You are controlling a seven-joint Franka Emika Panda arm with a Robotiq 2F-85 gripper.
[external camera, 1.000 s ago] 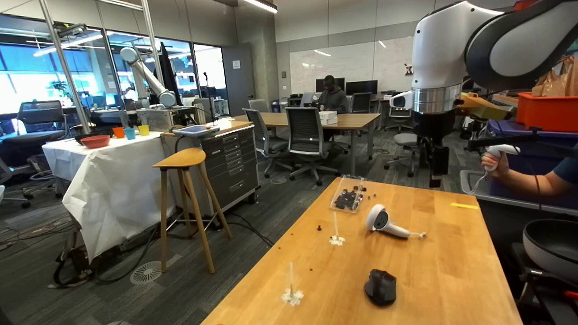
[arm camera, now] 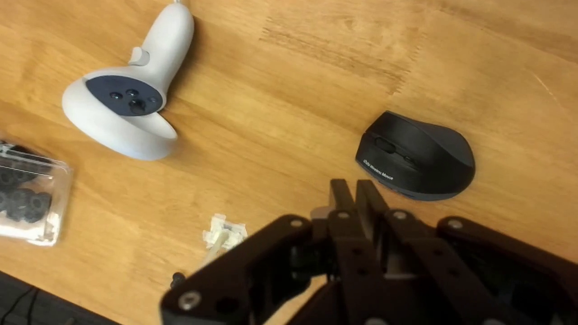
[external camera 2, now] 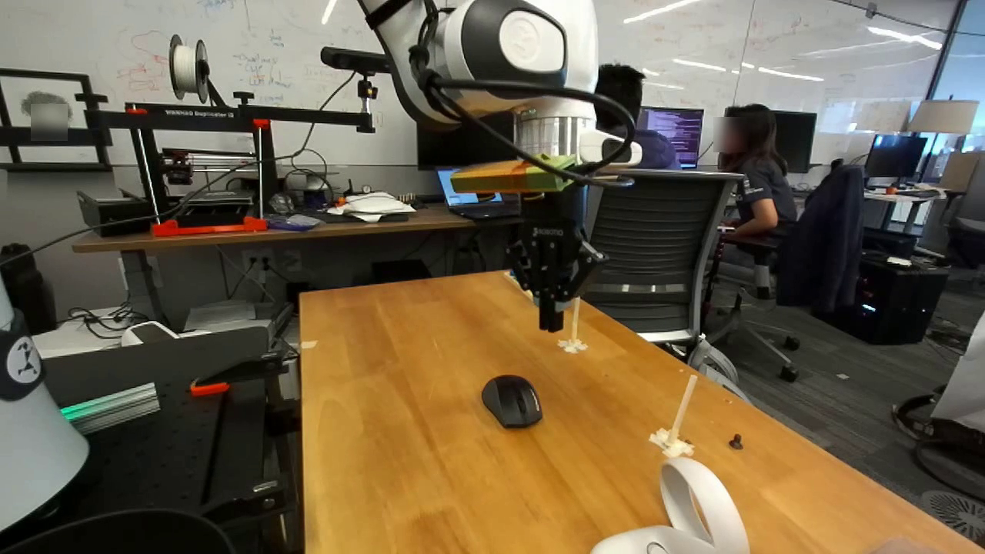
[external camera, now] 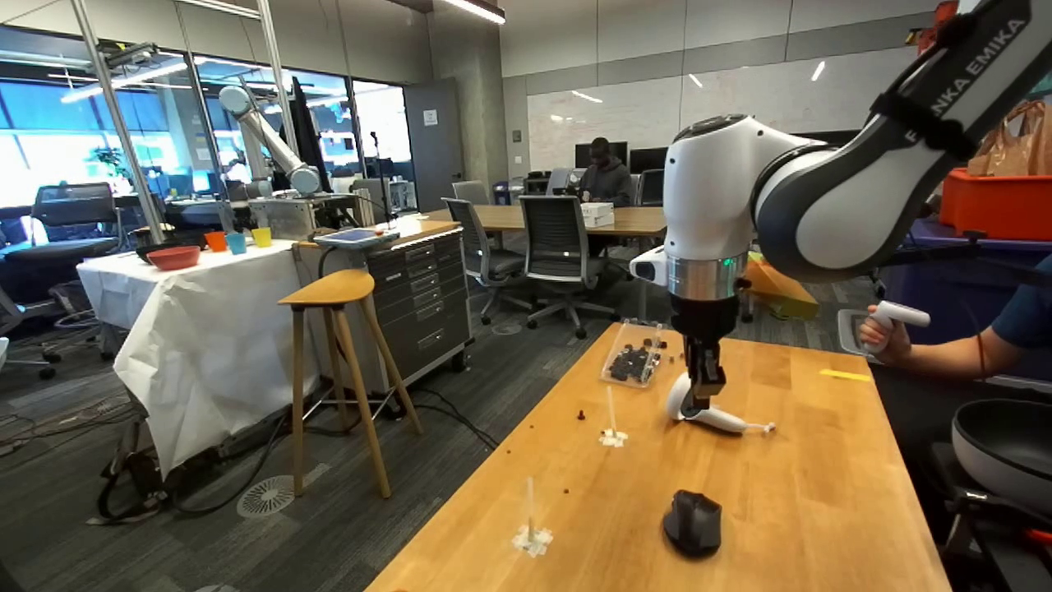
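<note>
In the wrist view my gripper has its two fingertips close together, with a narrow gap and nothing visible between them; whether that counts as open or shut is unclear. It hangs above the table in both exterior views. A black wireless mouse [arm camera: 417, 157] lies apart from the fingers, just beyond them to the right. In exterior view 1, the white controller [external camera: 730, 423] lies on its side, partly hidden by my gripper [external camera: 702, 396]. Two thin pale pegs stand on taped bases: a near peg [external camera: 530, 508] and a far peg [external camera: 611, 409].
A clear box [external camera: 632, 365] of black parts sits at the table's far left corner. One small dark part [external camera: 581, 415] lies near the far peg. Bare wood [external camera 2: 397, 369] surrounds the mouse. Beyond the right table edge, a person's hand holds a second controller [external camera: 902, 315].
In exterior view 1 the arm has moved left and lower, from over the far right edge to in front of the lying controller. The mouse, pegs and box have stayed put.
</note>
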